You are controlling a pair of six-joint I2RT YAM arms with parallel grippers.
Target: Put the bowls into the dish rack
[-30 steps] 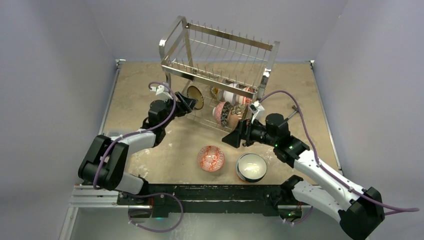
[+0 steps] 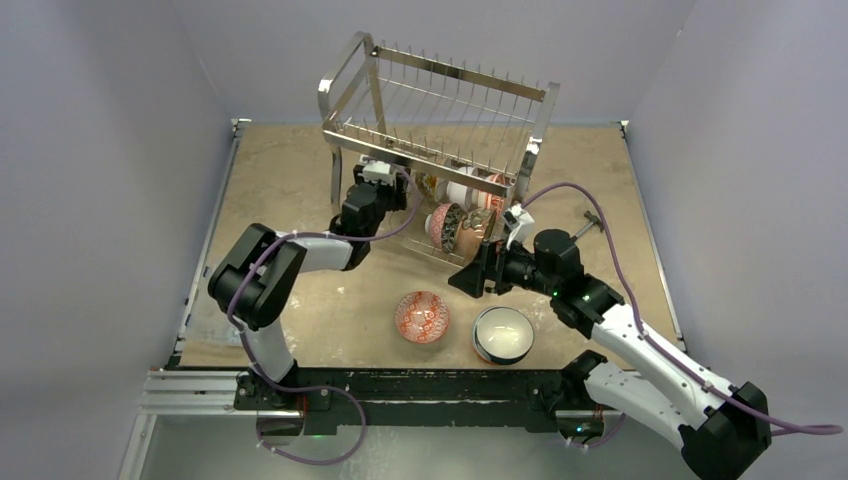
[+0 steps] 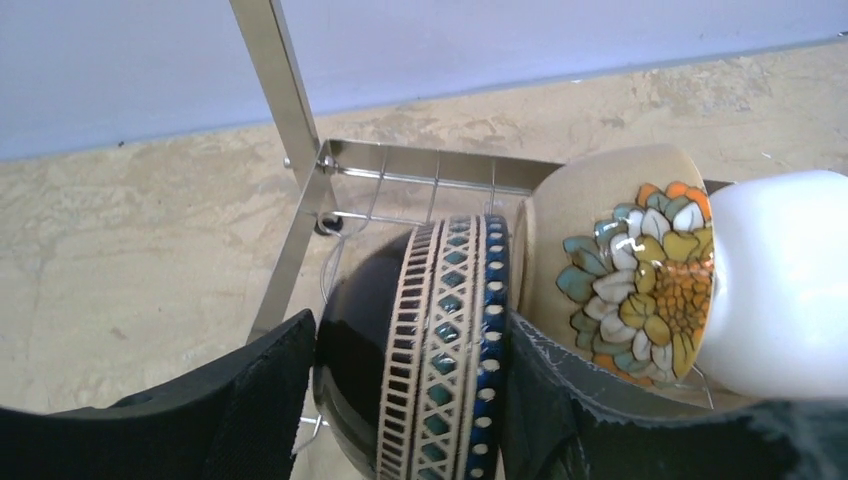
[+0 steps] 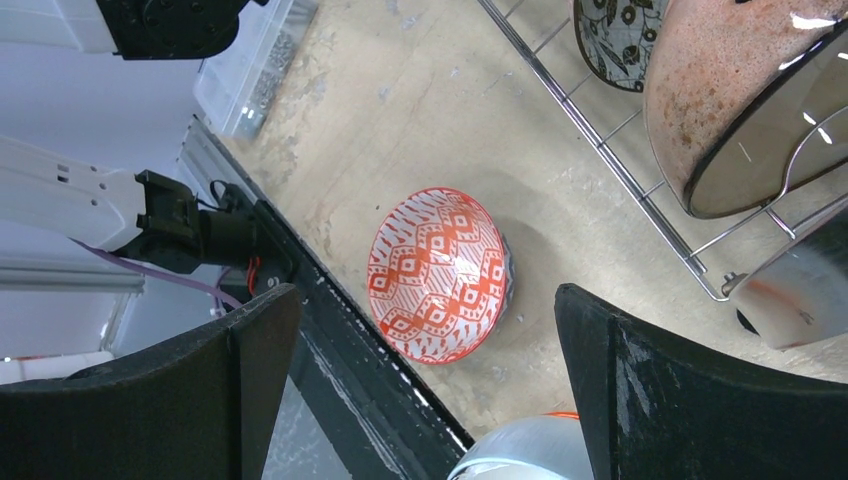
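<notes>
A dark bowl with a patterned band (image 3: 440,350) stands on its side in the rack's lower tier, between the fingers of my left gripper. The fingers lie close against both sides of it; whether they grip it cannot be told. From above, my left gripper (image 2: 395,192) is under the rack's upper tier (image 2: 440,100), mostly covering that bowl. Nothing is between the fingers of my open right gripper, near the rack's front right. An orange-patterned bowl (image 2: 421,317) and a white-lined bowl (image 2: 505,334) sit upright on the table.
To the right of the left gripper stand a flower-patterned bowl (image 3: 645,280) and a white bowl (image 3: 785,280). A patterned bowl (image 2: 444,226) and a brown bowl (image 2: 472,233) lean in the rack's front row. A small tool (image 2: 590,225) lies at right. The left of the table is clear except for a transparent plastic box near the front.
My left gripper has moved right and slightly up in the top view, further into the rack, and now covers the bowl that showed beside it. The right arm has hardly moved.
</notes>
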